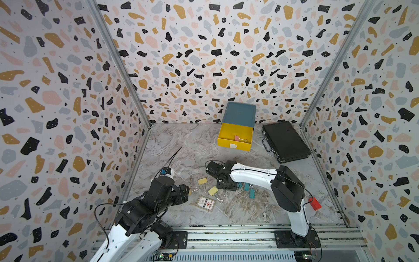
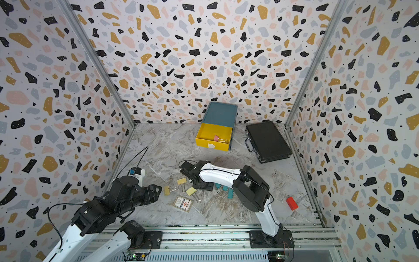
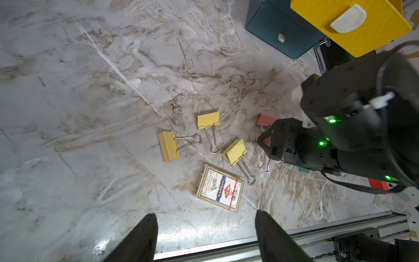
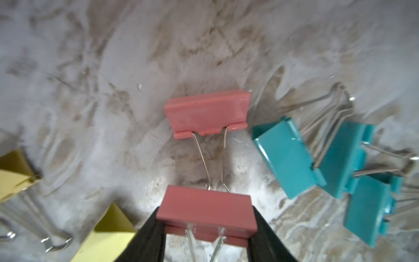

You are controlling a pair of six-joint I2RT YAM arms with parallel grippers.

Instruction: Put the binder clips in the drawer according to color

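Between the fingers of my right gripper a pink binder clip (image 4: 207, 211) is gripped, seen close in the right wrist view. Just beyond it a second pink clip (image 4: 208, 112) lies on the table. Several teal clips are bunched to its right; yellow clips lie to the left, such as one (image 3: 168, 146) in the left wrist view. My left gripper stands open and empty over the near left of the table. At the back is the drawer unit, its yellow drawer (image 1: 223, 132) pulled out, with a pink clip (image 1: 237, 138) inside.
A card box (image 3: 220, 188) lies near the yellow clips. The black case (image 1: 285, 140) stands right of the drawers, and a red box (image 1: 314, 203) is at the far right. Left of the drawers, the table (image 1: 183, 142) is bare.
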